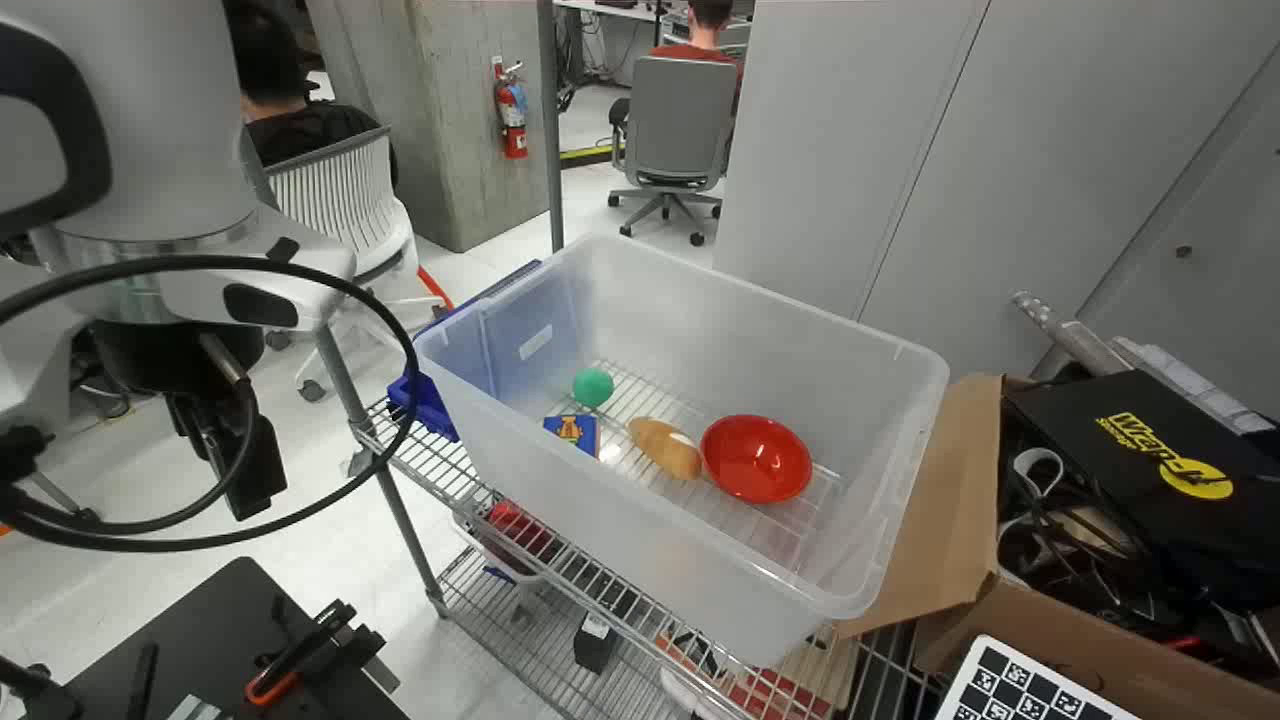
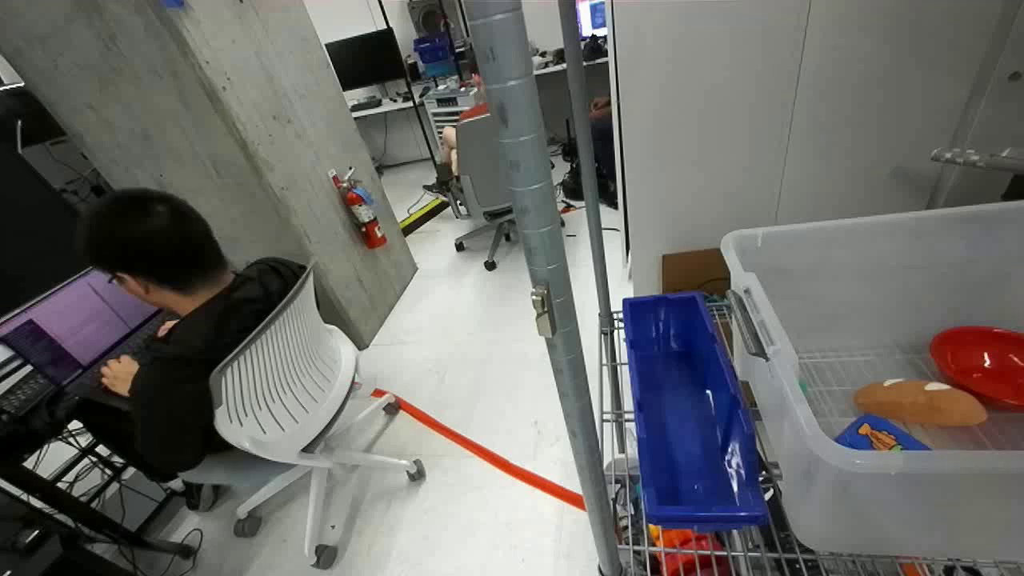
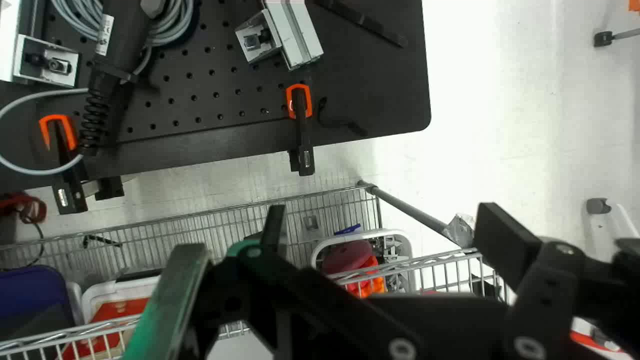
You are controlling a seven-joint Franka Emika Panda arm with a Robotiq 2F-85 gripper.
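My gripper is open in the wrist view, its dark fingers wide apart with nothing between them. Exterior view 1 has the gripper [image 1: 240, 462] hanging at the left, outside and away from the clear plastic bin [image 1: 744, 300]. On the bin's floor lie a green ball [image 1: 593, 386], a small blue item [image 1: 573, 432] with an orange picture, a brown bread loaf [image 1: 663, 448] and a red bowl [image 1: 756, 458]. The bowl looks empty and sits right beside the loaf. In exterior view 2 the ball is almost wholly hidden by the bin wall.
An empty blue tray [image 2: 686, 413] stands beside the bin on the wire shelf. A grey post [image 2: 538, 240] rises near it. The black table edge [image 3: 360, 129] with orange-tipped clamps lies close to the rack. At the right is an open cardboard box [image 1: 948, 504].
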